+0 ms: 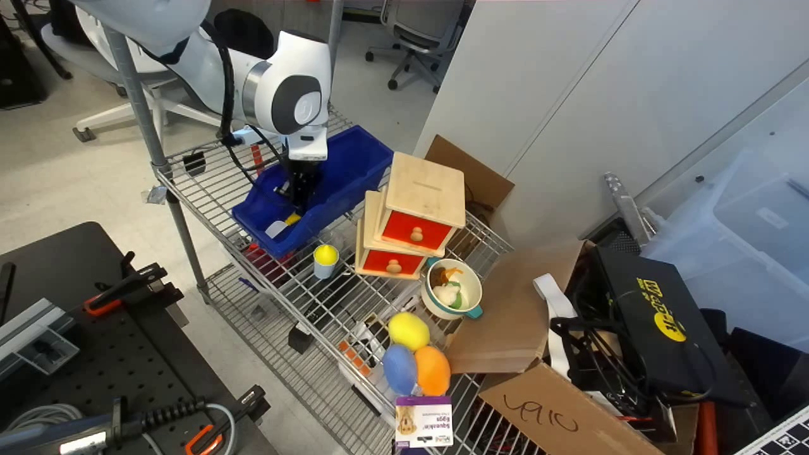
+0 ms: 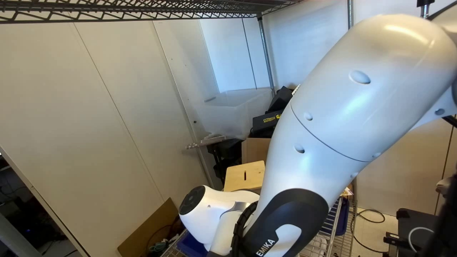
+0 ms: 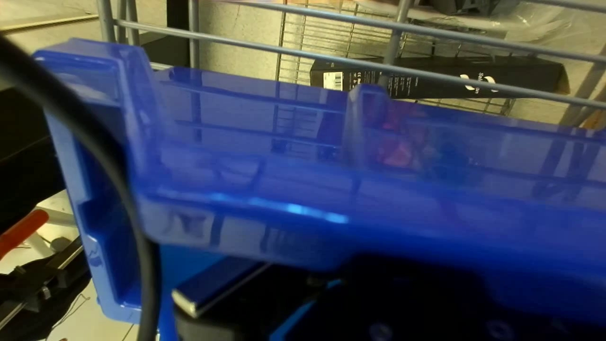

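A blue bin (image 1: 354, 155) rests on the wire shelf below the arm, lying at a slant. My gripper (image 1: 301, 203) reaches down into it, dark against the blue wall. It is shut, and nothing shows between its fingers, though they are mostly hidden. A yellow piece (image 1: 292, 219) and a white piece (image 1: 276, 228) lie in the bin's near end, close to the gripper. In the wrist view the bin's rim (image 3: 272, 207) crosses the picture, slightly blurred, above the dark gripper parts.
Wooden boxes with red drawers (image 1: 415, 227) stand close to the bin's right side. Near its front end is a small cup with a yellow top (image 1: 326, 259). Further forward are a bowl (image 1: 468, 291) and egg-shaped toys (image 1: 409, 331). A shelf post (image 1: 140, 91) rises on the left.
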